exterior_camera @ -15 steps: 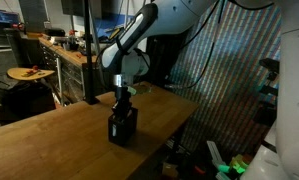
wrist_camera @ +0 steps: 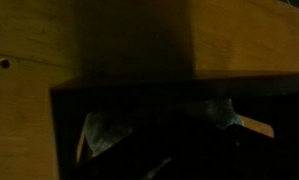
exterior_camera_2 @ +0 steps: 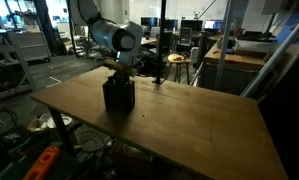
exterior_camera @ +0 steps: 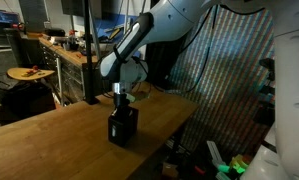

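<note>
A black open-topped box (exterior_camera: 122, 128) stands on the wooden table near its right end. My gripper (exterior_camera: 120, 100) points straight down at the box's opening, its fingertips at or just inside the rim. In the second exterior view the same box (exterior_camera_2: 119, 96) is under the arm, with the gripper (exterior_camera_2: 120, 76) partly hidden against its dark wall. Something pale and crumpled, like clear plastic (wrist_camera: 109, 130), shows inside the box in the dark wrist view, beside a light brown edge (wrist_camera: 257, 126). The gripper is shut; whether anything thin is between its fingers is too dark to see.
The wooden table (exterior_camera_2: 189, 115) is bare around the box, with wide free room on one side. A round stool (exterior_camera: 31, 73) and a workbench (exterior_camera: 64, 50) stand beyond it. Cables hang from the arm.
Almost nothing differs in the exterior view. The gripper seems slightly shifted at the box's opening; the box stays in place.
</note>
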